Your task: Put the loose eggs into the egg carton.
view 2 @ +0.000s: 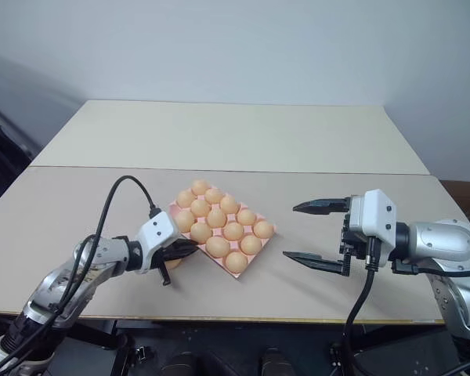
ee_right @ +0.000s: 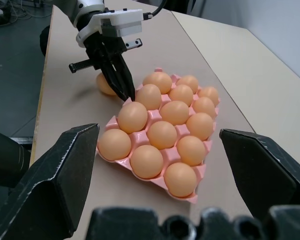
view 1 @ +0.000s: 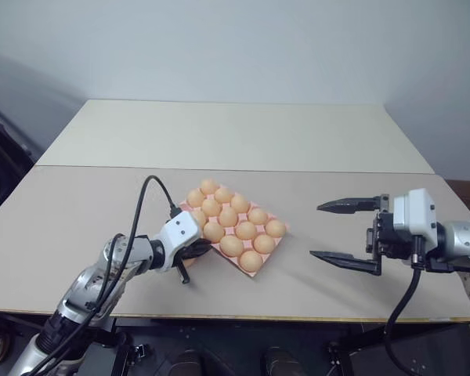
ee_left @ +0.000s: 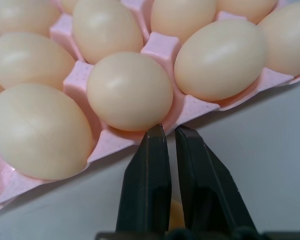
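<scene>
A pink egg carton [ee_left: 110,142] of brown eggs, with one empty slot at its left corner, lies tilted in plan on the table, left of centre. My left gripper is shut at its near side, fingertips close to the carton rim, with no egg between the tips. Under and behind those fingers is a loose egg, on the table beside the carton; the left wrist view shows only a sliver of it past the fingers, and the head views mostly hide it. My right gripper [view 1: 315,230] stands wide open and empty, to the right of the carton.
Bare table [view 1: 329,301] stretches in front of the right gripper and behind the carton. The front table edge [view 1: 258,317] runs not far from the loose egg. A pale panel [view 1: 235,133] covers the back.
</scene>
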